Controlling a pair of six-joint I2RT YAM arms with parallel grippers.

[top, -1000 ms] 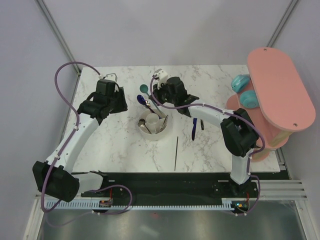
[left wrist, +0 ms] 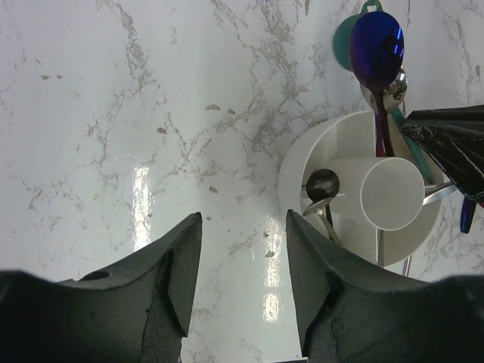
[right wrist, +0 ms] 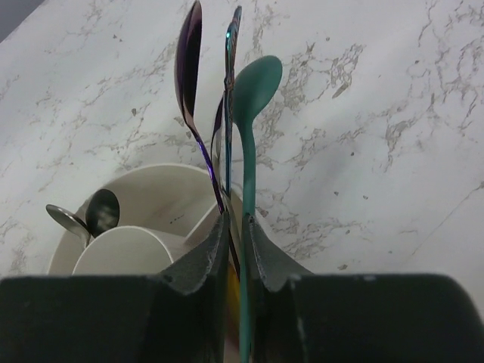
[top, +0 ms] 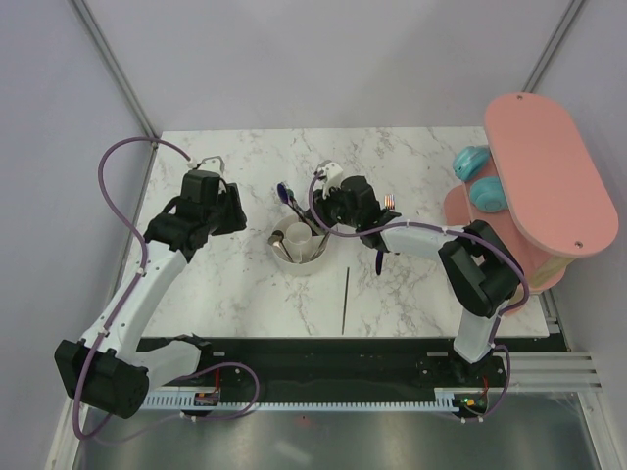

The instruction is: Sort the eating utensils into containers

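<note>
A round white container (top: 277,257) with a white inner cup (left wrist: 389,198) stands mid-table. Small dark spoons (left wrist: 323,184) lean in its left part. In its back section stand a blue-purple spoon (left wrist: 376,49) and a silver spoon (left wrist: 395,89), heads up. The teal spoon (right wrist: 255,91) has its handle down between the fingers of my right gripper. These fingers are slightly apart: the handle runs along the right one, with a narrow gap towards the left one. My left gripper is open and empty, over bare table left of the container.
A dark blue-handled fork lies right of the container. One thin stick-like utensil (top: 345,302) lies in front. A pink rack (top: 554,171) with teal cups (top: 487,194) stands far right. The table's left side is clear.
The right gripper has come down and slightly right towards the container, and the teal spoon's head has shifted with it. The left arm has moved slightly left and towards the front.
</note>
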